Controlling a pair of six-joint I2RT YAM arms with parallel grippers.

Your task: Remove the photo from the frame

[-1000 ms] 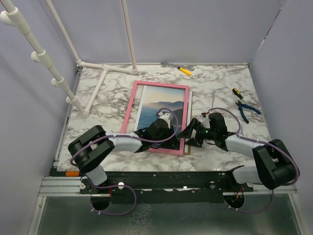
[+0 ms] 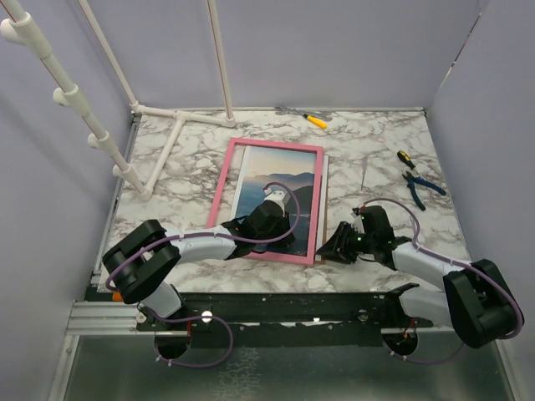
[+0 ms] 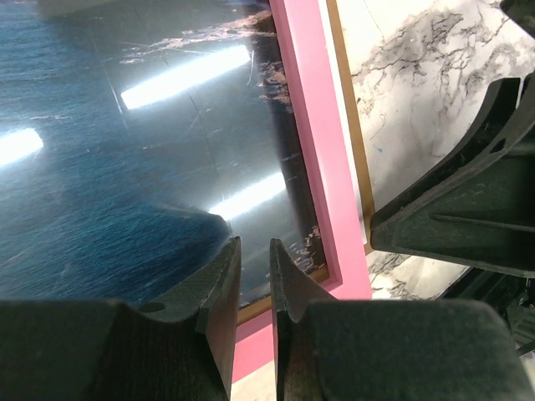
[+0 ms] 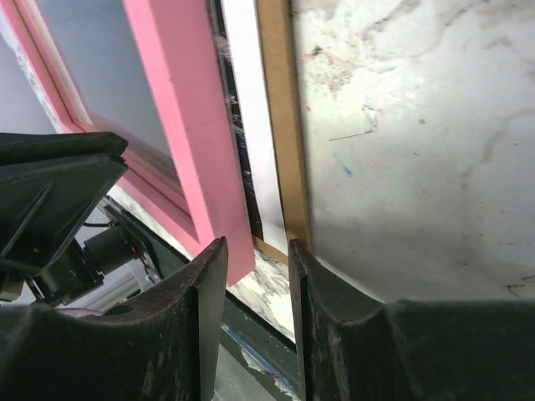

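Observation:
The pink frame [image 2: 228, 159] lies on the marble table with the landscape photo [image 2: 274, 175] in it, under glossy glazing in the left wrist view. A brown-and-white board edge [image 4: 280, 125] shows along the frame's right side. My left gripper is over the lower right of the photo, beside the frame's inner corner, its fingertips slightly apart. My right gripper is at the lower right outside corner, fingertips apart, by the pink rail and board edge. I see nothing clearly held in either.
Pliers [image 2: 426, 182], a screwdriver [image 2: 404, 157] and a yellow-handled tool [image 2: 315, 121] lie at the back and right. A white pipe stand [image 2: 167, 151] stands at left. Bare marble is right of the frame.
My right gripper has moved down and slightly right, away from the frame's rail. My left gripper has shifted slightly left. The frame looks unmoved.

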